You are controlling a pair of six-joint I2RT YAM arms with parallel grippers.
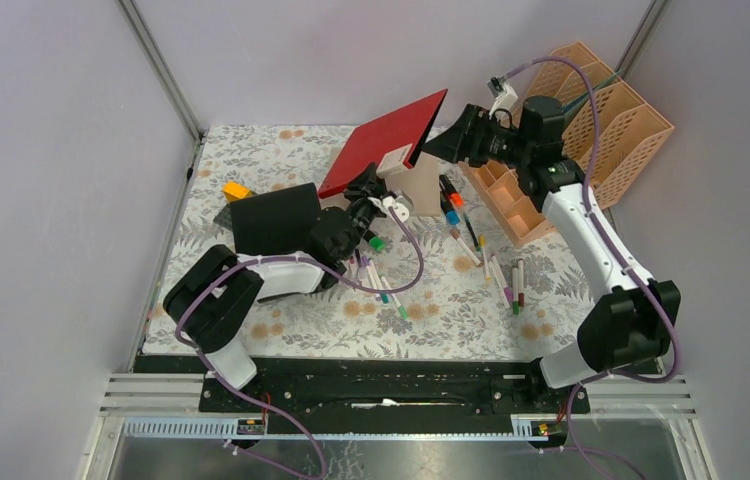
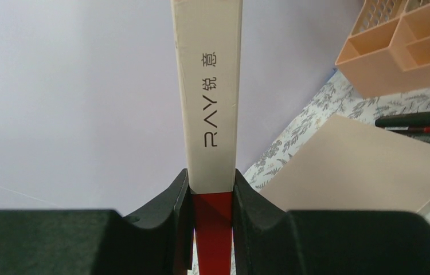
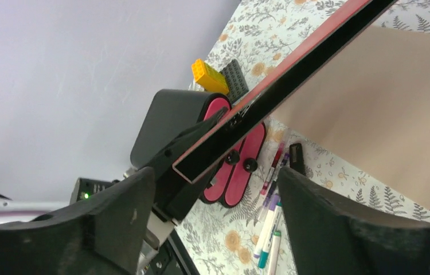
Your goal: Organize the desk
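Note:
A red flat box (image 1: 376,140), with a cream printed edge strip (image 2: 210,103), is held raised and tilted by my left gripper, shut on it. It hangs over a beige board (image 3: 367,109). My right gripper (image 1: 456,135) is beside the box's upper right end; in the right wrist view its fingers are apart, part open, with the box's edge beyond them and nothing between.
A peach organizer (image 1: 601,150) stands at the right. Markers and pens (image 1: 511,285) lie in the middle and right. A black object (image 1: 273,215) and yellow block (image 1: 236,190) are at the left.

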